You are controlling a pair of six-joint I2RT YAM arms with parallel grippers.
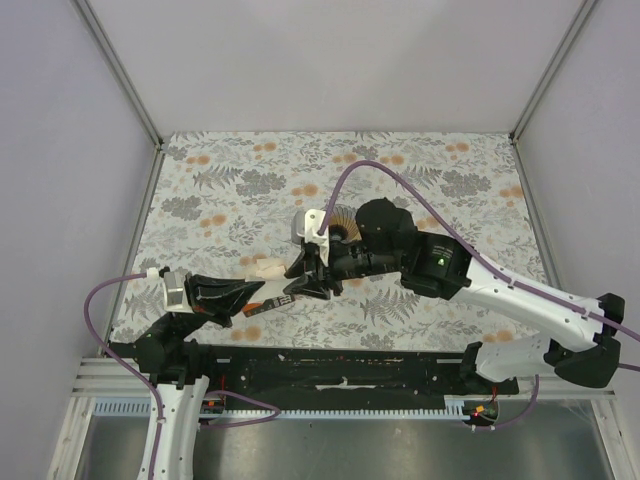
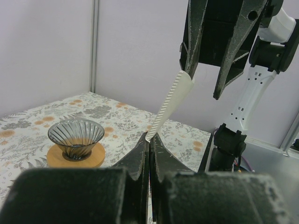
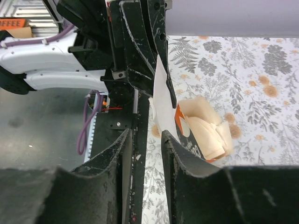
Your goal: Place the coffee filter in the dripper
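A white paper filter [image 2: 168, 102] is pinched at one end in my shut left gripper, its other end leaning up toward my right gripper. The right gripper stands part open, above and beside the filter [image 3: 163, 98], with nothing seen between its fingertips. The glass dripper [image 2: 74, 135] rests on a wooden base [image 2: 98, 158] behind them; in the top view it is mostly hidden under the right arm.
An opened pack of filters [image 3: 208, 135] lies on the table below the grippers. The floral tabletop [image 1: 210, 190] is clear at the back and on the right.
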